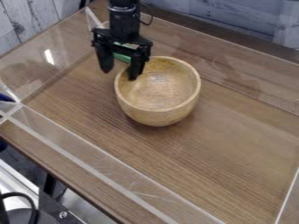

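Note:
My black gripper (121, 52) hangs from the top centre, open, over the back left edge of a large round wooden bowl (160, 101). A green object (122, 58) lies behind and beneath the gripper, partly hidden by it; I cannot tell what it is.
The wooden table (187, 166) is clear to the right and in front. A small blue item shows at the far left edge, a black cable at the bottom left, and a patterned surface at the top left.

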